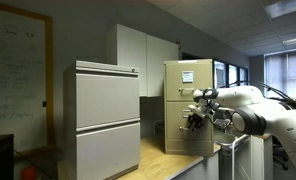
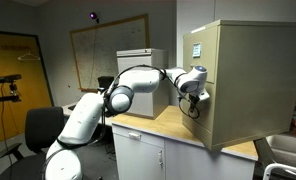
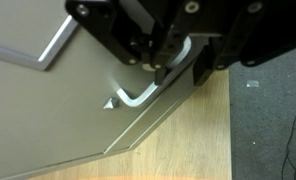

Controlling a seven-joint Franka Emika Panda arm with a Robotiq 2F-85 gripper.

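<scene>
My gripper is at the front of a beige filing cabinet (image 1: 189, 85), with a gap showing between its fingers in the wrist view. A silver drawer handle (image 3: 138, 99) runs up into that gap; whether the fingers touch it cannot be told. Next to that handle sits a small pointed latch (image 3: 110, 103). A second silver handle (image 3: 50, 50) shows at the upper left of the wrist view. In exterior view 2 the gripper (image 2: 196, 100) is beside the cabinet's drawer side, its fingertips too small to make out.
A grey two-drawer cabinet (image 1: 107, 120) stands to the left on the wooden counter (image 1: 166, 164). Bare counter lies between the two cabinets. Behind hangs a white wall cupboard (image 1: 146, 58); a whiteboard (image 1: 16, 80) is at the far left.
</scene>
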